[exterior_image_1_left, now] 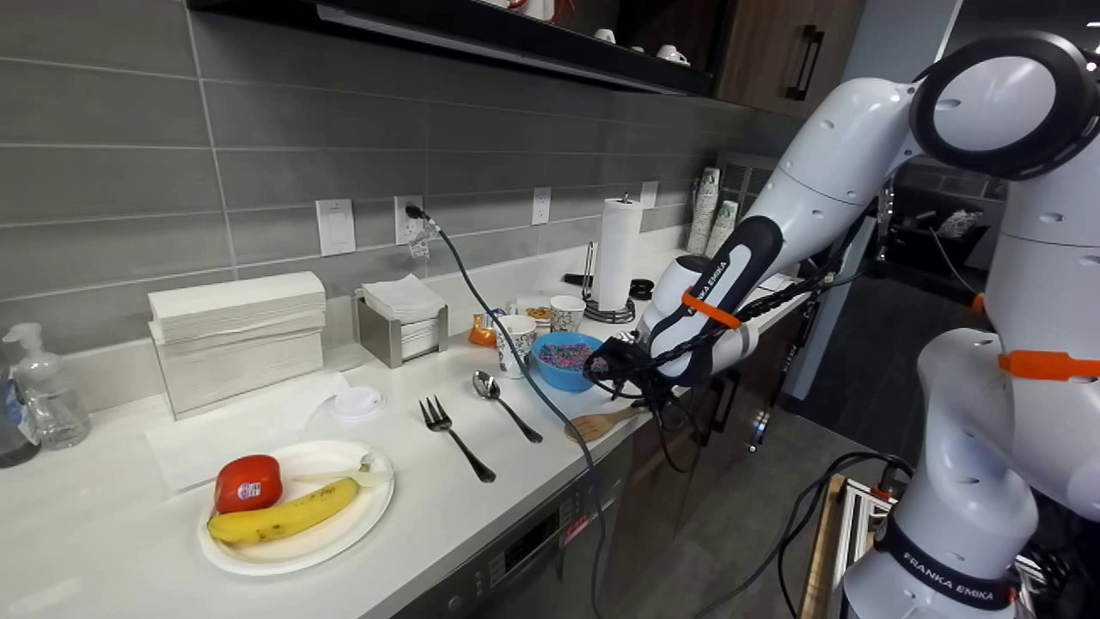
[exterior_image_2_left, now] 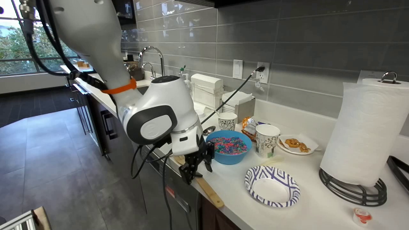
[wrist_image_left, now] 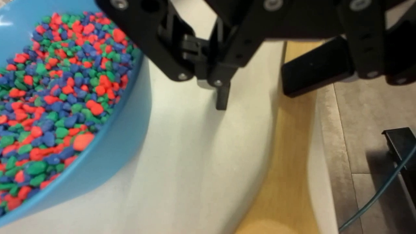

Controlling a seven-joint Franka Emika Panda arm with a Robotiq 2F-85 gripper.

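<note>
A wooden spatula (wrist_image_left: 290,156) lies along the counter's front edge, its broad head nearest in the wrist view and its handle (exterior_image_2_left: 210,191) reaching out beyond my gripper in exterior view 2. My gripper is over the spatula with its fingers apart. One finger pad (wrist_image_left: 318,67) overlaps the handle in the wrist view, while the other fingertip (wrist_image_left: 223,95) is over bare counter on the bowl side. Nothing is gripped between them. Whether the pad touches the wood, I cannot tell. A blue bowl (exterior_image_2_left: 229,157) of red, green and blue pebbles stands beside the gripper.
Paper cups (exterior_image_2_left: 267,141) stand behind the bowl, and an empty patterned paper bowl (exterior_image_2_left: 251,180) sits to its right. A fork (exterior_image_1_left: 454,438), a spoon (exterior_image_1_left: 505,407) and a plate (exterior_image_1_left: 376,495) with fruit lie farther along. A cable (exterior_image_1_left: 516,361) crosses the counter.
</note>
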